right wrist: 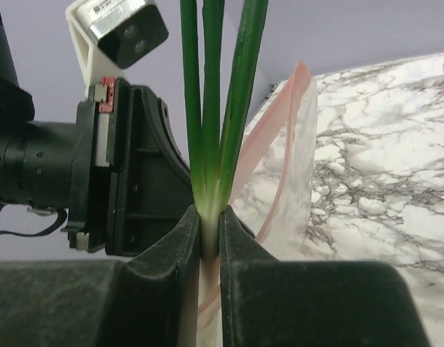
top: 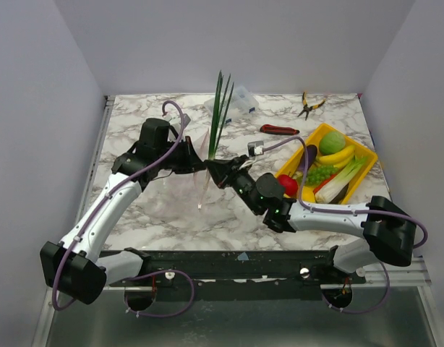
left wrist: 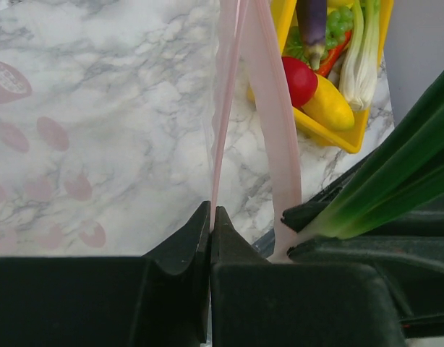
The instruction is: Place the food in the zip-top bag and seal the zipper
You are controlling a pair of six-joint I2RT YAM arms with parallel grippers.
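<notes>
A green onion (top: 220, 116) stands upright, leaves pointing up, with my right gripper shut on its pale lower stalk. The clear zip top bag (top: 180, 199) with pink edges lies spread over the table's left middle, its mouth raised and parted. In the left wrist view, a thin pink edge of the bag (left wrist: 226, 108) runs down between the tips of my left gripper, which is shut. The other bag edge hangs apart from it, beside the right gripper's fingers. The onion's lower end is low by the opening; how deep it sits is hidden.
A yellow bin (top: 370, 153) of mixed produce stands at the right. A red-handled tool (top: 279, 130), pliers (top: 309, 107) and a clear plastic container (top: 240, 103) lie at the back. Both grippers are very close together.
</notes>
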